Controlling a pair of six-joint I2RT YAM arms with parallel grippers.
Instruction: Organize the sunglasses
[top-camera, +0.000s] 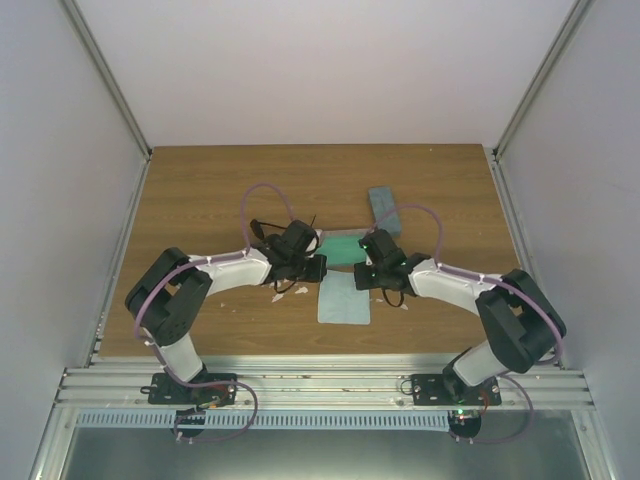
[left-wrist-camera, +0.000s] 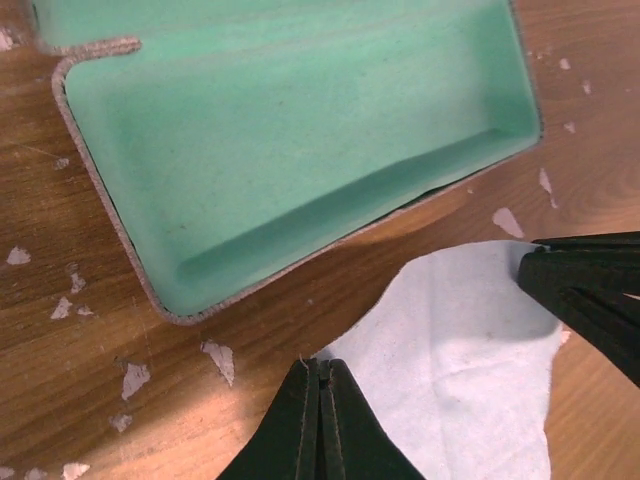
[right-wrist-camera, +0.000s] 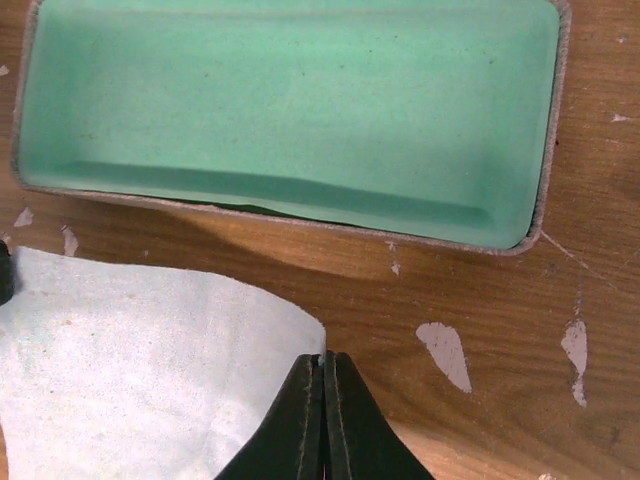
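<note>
A white cloth (top-camera: 344, 305) lies in front of the green case (top-camera: 341, 250), its back edge held up off the table by both grippers. In the left wrist view my left gripper is shut at one top corner of the cloth (left-wrist-camera: 450, 370), its tips meeting on the edge. In the right wrist view my right gripper is likewise shut at the other top corner of the cloth (right-wrist-camera: 140, 350). The open, empty case (right-wrist-camera: 290, 110) fills the upper part of both wrist views. The sunglasses are hard to make out; dark shapes behind the left arm cannot be identified.
A grey-blue object (top-camera: 384, 205) lies behind the right arm. The back and sides of the wooden table (top-camera: 240, 170) have free room. Both arms stand close together at the middle.
</note>
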